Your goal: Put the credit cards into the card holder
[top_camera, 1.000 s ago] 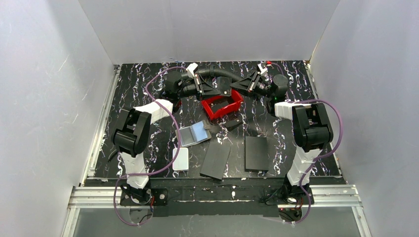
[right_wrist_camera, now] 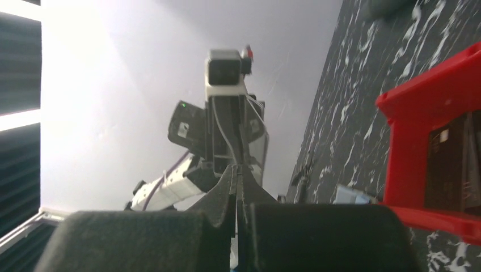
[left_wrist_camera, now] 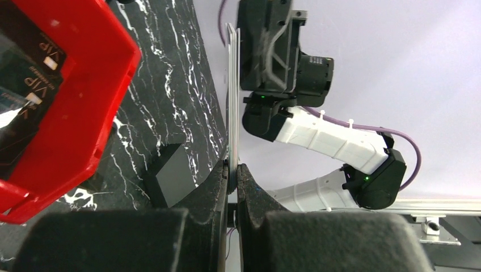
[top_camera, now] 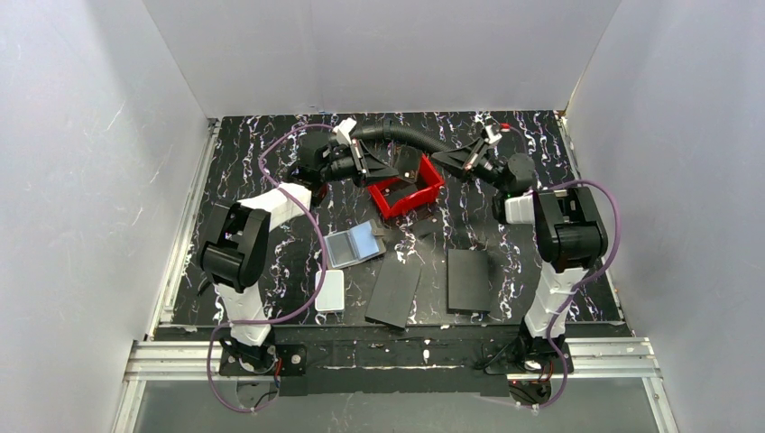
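Observation:
A thin stack of cards (left_wrist_camera: 233, 102) stands edge-on in the left wrist view, its lower end pinched by my left gripper. From above, the cards (top_camera: 409, 163) show as a dark rectangle over the red bin. My right gripper (top_camera: 434, 157) is just to their right. Its fingertips meet in the right wrist view with nothing between them, and the held stack lies outside them. More black cards marked VIP (left_wrist_camera: 42, 79) lie inside the red bin (top_camera: 431, 192). The open grey-and-blue card holder (top_camera: 354, 244) rests on the table, left of centre.
Two dark flat slabs, one tilted (top_camera: 393, 291) and one straight (top_camera: 468, 280), occupy the front. A white flat box (top_camera: 330, 291) sits below the card holder. Behind the grippers runs a thick black tube (top_camera: 397, 132). Bare table lies right of the bin.
The right gripper has drawn away to the right; a card edge stood at its fingertips before. Its fingers closed at that edge but caught none of the cards. The left gripper, still pinching the stack, has shifted slightly toward the front.

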